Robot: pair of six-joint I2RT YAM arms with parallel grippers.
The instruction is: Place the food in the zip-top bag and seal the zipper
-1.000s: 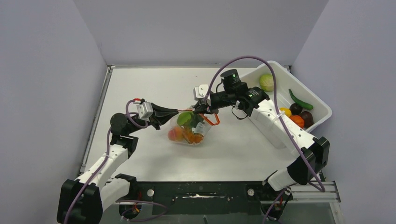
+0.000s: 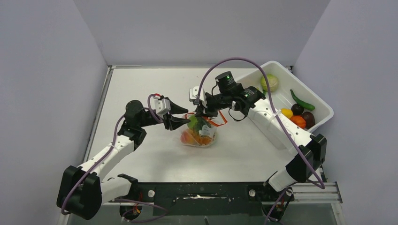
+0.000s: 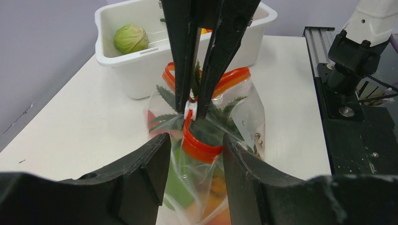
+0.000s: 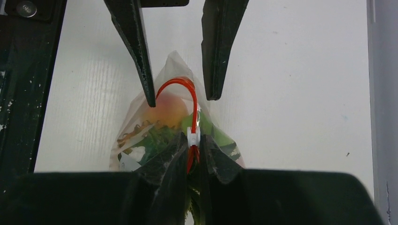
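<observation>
A clear zip bag (image 2: 199, 138) with an orange-red zipper band (image 3: 201, 149) stands on the table, with food inside, including green leaves (image 4: 162, 140) and orange pieces. My right gripper is shut on the white slider (image 4: 194, 133) on the zipper. To the left of it, my left gripper (image 2: 187, 116) stands open. In the left wrist view its fingers (image 3: 157, 166) lie on either side of the looped zipper end, apart from each other and not pinching it. The band between slider and loop looks closed; beyond the slider it spreads apart.
A white bin (image 2: 324, 101) at the right holds a cabbage (image 2: 269, 83), a cucumber (image 2: 302, 100), an eggplant (image 2: 308, 119) and other produce. The table (image 2: 136, 159) is clear in front and at the left.
My left gripper has opened around the zipper end and moved right. The bag shifted right, while my right gripper keeps hold of the slider.
</observation>
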